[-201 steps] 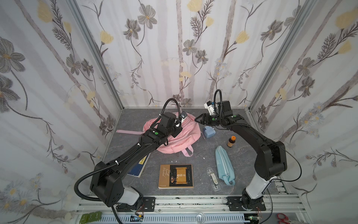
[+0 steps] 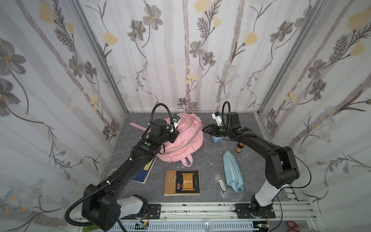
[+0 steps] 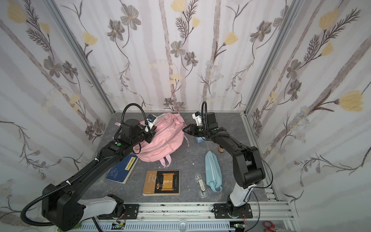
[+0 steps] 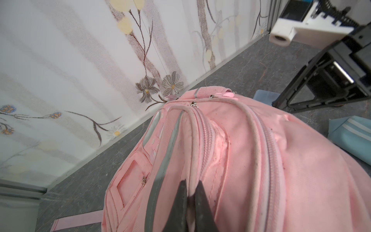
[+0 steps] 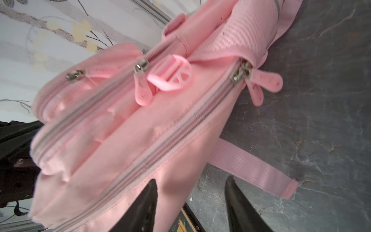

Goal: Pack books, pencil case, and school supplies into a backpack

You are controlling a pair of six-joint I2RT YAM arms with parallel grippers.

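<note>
The pink backpack (image 2: 181, 145) lies on its side at the back middle, zippers upward. My left gripper is over it, its fingers shut on a thin pink piped edge or just resting there; I cannot tell which. My right gripper is part open beside the bag's zippered side, nothing between its fingers. The teal pencil case (image 2: 233, 170) lies at right, a brown book (image 2: 170, 181) at front middle, a blue book (image 3: 117, 172) at left and a small packaged item (image 2: 221, 185) beside the pencil case.
A small brown bottle (image 2: 239, 147) and a light-blue object (image 2: 216, 138) sit behind the pencil case, partly covered by the right arm. Walls close off the back and sides. Some bare table lies between backpack and front book.
My left gripper has moved leftward over the backpack, whose outline has shifted. My right gripper is now slightly lower than a second ago, near the bag's right side.
</note>
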